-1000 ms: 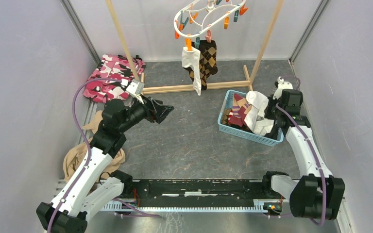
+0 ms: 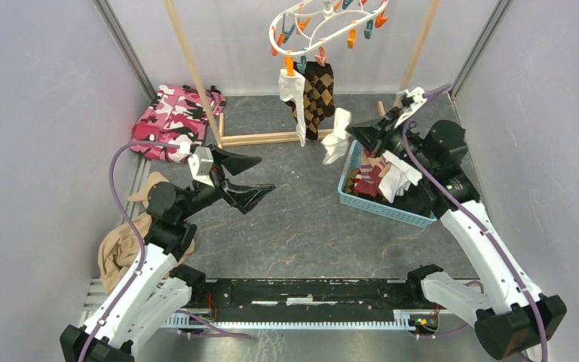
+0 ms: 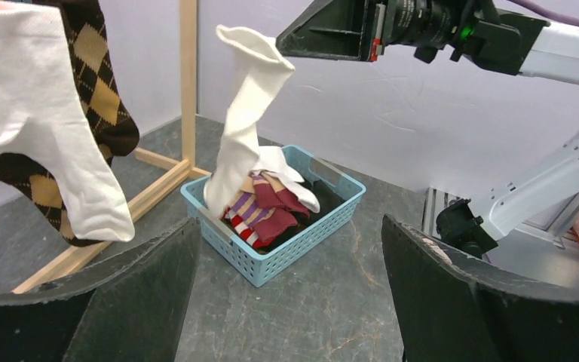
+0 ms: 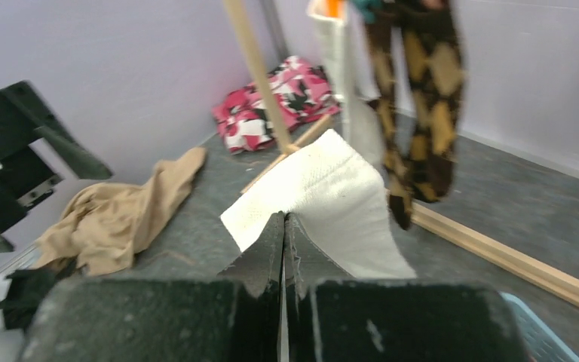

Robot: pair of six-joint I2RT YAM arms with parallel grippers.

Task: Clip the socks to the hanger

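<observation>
A white sock hangs from my right gripper, whose fingers are shut on its edge, above the basket's left side. Over the open floor my left gripper has its fingers apart and holds nothing. From the white round hanger with orange, teal and pink clips hang another white sock and a brown-and-tan argyle sock. More socks, white, maroon and black, lie in the blue basket.
A wooden frame with a floor bar stands around the hanger. Pink camouflage cloth and tan cloth lie at the left. The middle of the grey floor is clear.
My right gripper has lifted a white sock from the basket and carried it up and left. The left gripper has opened wider and shifted slightly. The hanger has swung slightly left.
</observation>
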